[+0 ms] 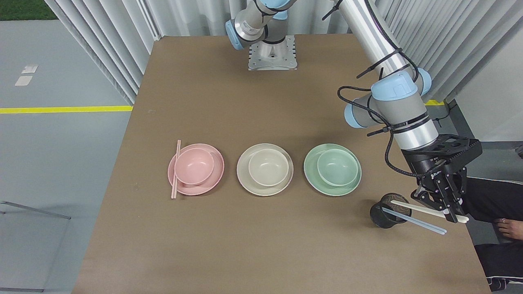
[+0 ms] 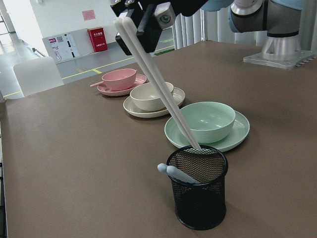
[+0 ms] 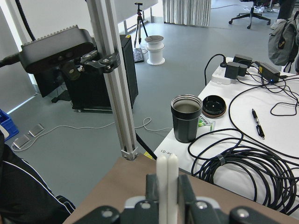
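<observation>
My gripper (image 1: 451, 213) is shut on a pair of white chopsticks (image 2: 168, 99), which slant down so that their lower tips reach the rim of the black mesh cup (image 2: 200, 203) on the table's right. In the wrist view their tops (image 3: 167, 186) stand upright between the fingers. Blue chopsticks (image 1: 416, 221) lean in that cup. Left to right in the front view stand a pink plate with bowl (image 1: 194, 166) and pink chopsticks (image 1: 176, 171), a cream plate with bowl (image 1: 265, 167), and a green plate with bowl (image 1: 338, 167).
The table (image 1: 245, 245) is clear in front of and behind the plates. My own arm's base (image 1: 272, 59) stands at the back. A person (image 1: 510, 228) sits at the right edge. The wrist view shows a metal post (image 3: 119, 107) and a white surface with cables beyond the edge.
</observation>
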